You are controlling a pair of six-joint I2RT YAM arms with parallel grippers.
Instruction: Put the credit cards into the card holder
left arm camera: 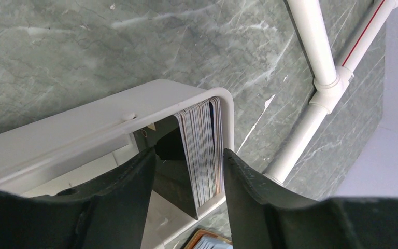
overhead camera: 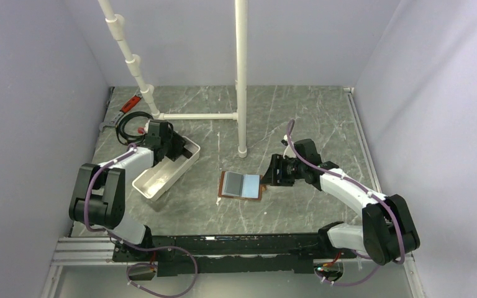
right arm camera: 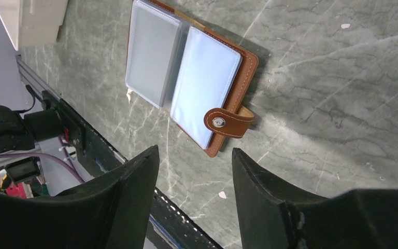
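Observation:
A stack of credit cards [left arm camera: 202, 155] stands on edge at one end of the white tray [overhead camera: 152, 194]. My left gripper is over that end, fingers apart, one on either side of the stack as seen in the left wrist view; whether they touch it is unclear. A dark card face [left arm camera: 173, 179] shows on the stack's inner side. The brown card holder [overhead camera: 241, 185] lies spread open on the table, clear sleeves up. Its strap [right arm camera: 229, 123] with a snap points toward my right gripper, which hangs open and empty beside the holder.
White pipes [overhead camera: 241, 74] rise behind the tray and holder. A coiled black cable [overhead camera: 124, 128] and a red-handled tool [overhead camera: 130, 104] lie at the back left. Bare table separates tray and holder.

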